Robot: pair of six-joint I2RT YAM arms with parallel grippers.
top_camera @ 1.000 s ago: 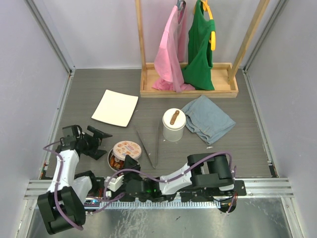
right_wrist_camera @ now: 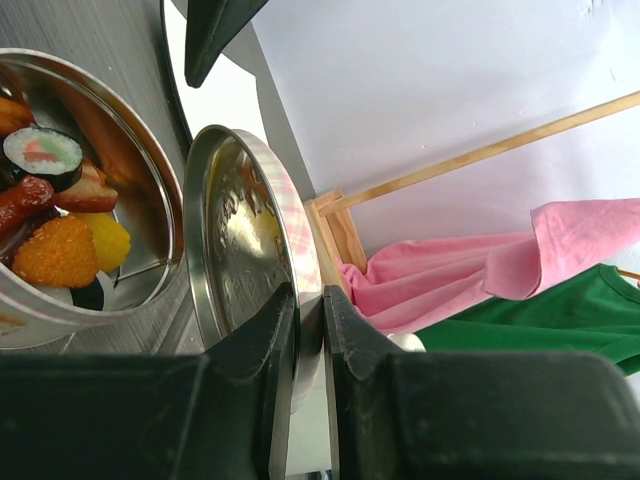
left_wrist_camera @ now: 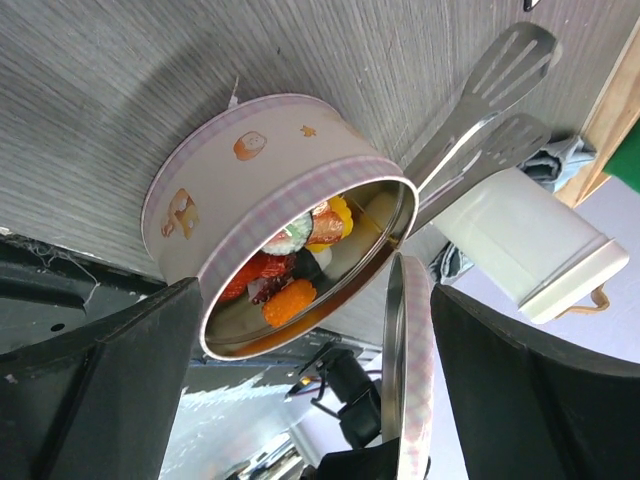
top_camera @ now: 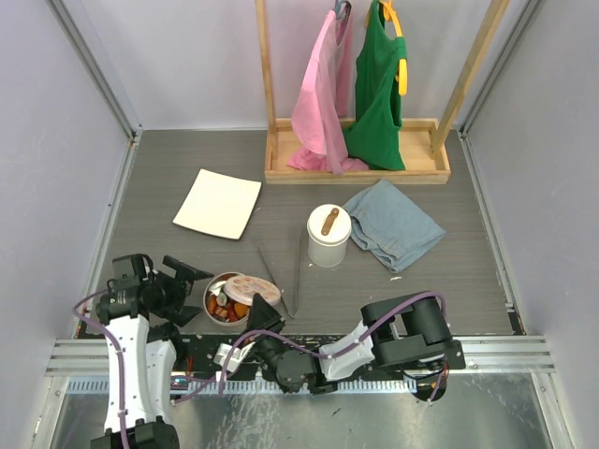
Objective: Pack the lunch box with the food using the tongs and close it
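The round lunch box [top_camera: 220, 303] stands uncovered near the table's front left, its metal inside holding sushi, sausage and other food. My right gripper is shut on the rim of the lid [right_wrist_camera: 243, 225], which is tilted steeply just to the right of the box and apart from it. In the left wrist view the lid [left_wrist_camera: 408, 360] appears edge-on beside the lunch box [left_wrist_camera: 275, 215]. My left gripper [top_camera: 192, 292] is open at the left of the box, its fingers [left_wrist_camera: 110, 400] apart with nothing held between them.
Metal tongs [top_camera: 296, 271] lie just right of the lid. A white canister [top_camera: 328, 238] and folded blue cloth [top_camera: 395, 224] stand farther right. A cream square plate [top_camera: 217, 204] lies behind on clear table. Pink and green garments hang on a wooden rack [top_camera: 356, 178] at the back.
The lid has shifted right and tipped up with my right gripper, showing more of the food. My left gripper has moved toward the table front.
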